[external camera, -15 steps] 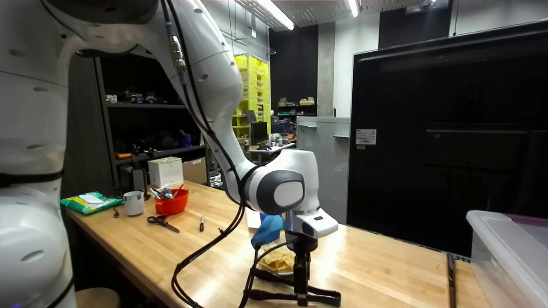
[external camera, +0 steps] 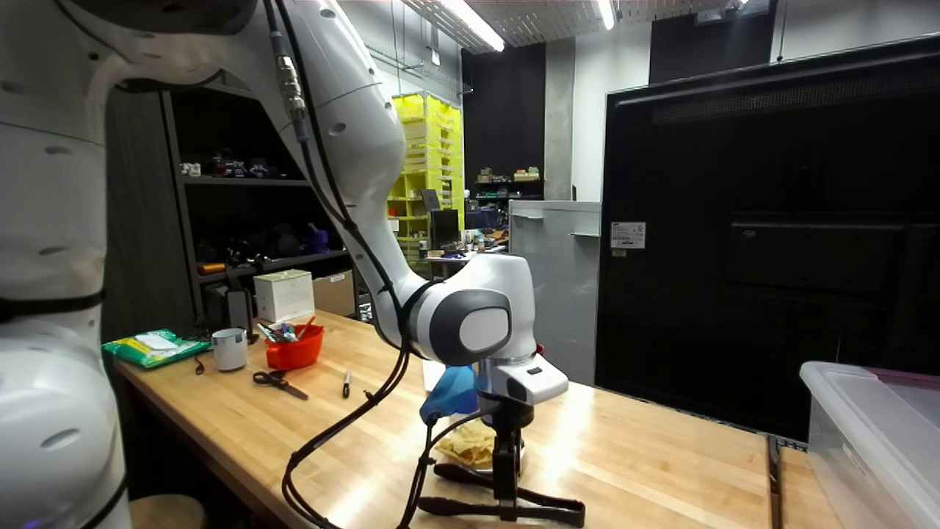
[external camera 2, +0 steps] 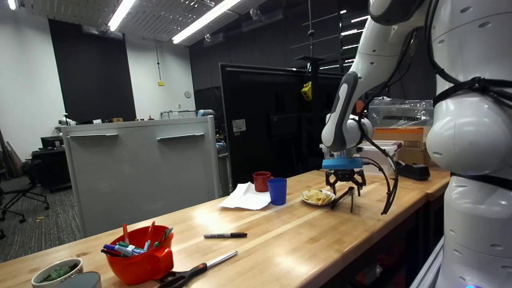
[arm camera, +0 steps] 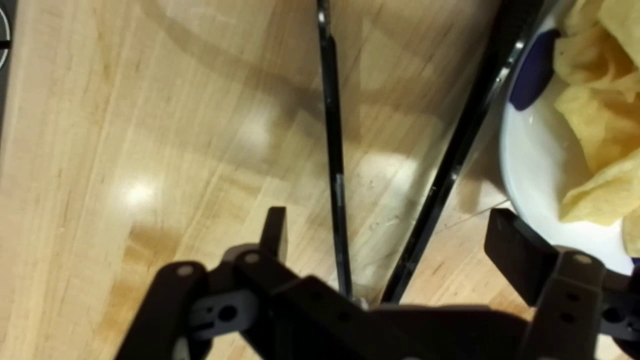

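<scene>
Black tongs (arm camera: pixel 336 150) lie spread on the table, their two arms meeting low in the wrist view. My gripper is open above them, one finger on either side, and nothing is held. In exterior view 1 the gripper (external camera: pixel 507 507) hangs down over the tongs (external camera: pixel 551 511). A white plate of yellow chips (arm camera: pixel 600 138) sits close beside the tongs, near my right fingertip in the wrist view. From the second exterior view, the plate (external camera 2: pixel 309 201) is left of the gripper (external camera 2: pixel 345 185). Whether the fingers touch the tongs, I cannot tell.
A blue cup (external camera 2: pixel 277 191), a red mug (external camera 2: pixel 262 181) and white paper (external camera 2: pixel 245 197) are past the plate. A marker (external camera 2: pixel 225 235), scissors (external camera 2: pixel 192 273) and a red pen holder (external camera 2: pixel 144 264) lie farther off. A clear bin (external camera: pixel 872 441) stands at the right.
The arm and gripper have shifted slightly left in exterior view 1, over the tongs. The tongs and plate appear unmoved.
</scene>
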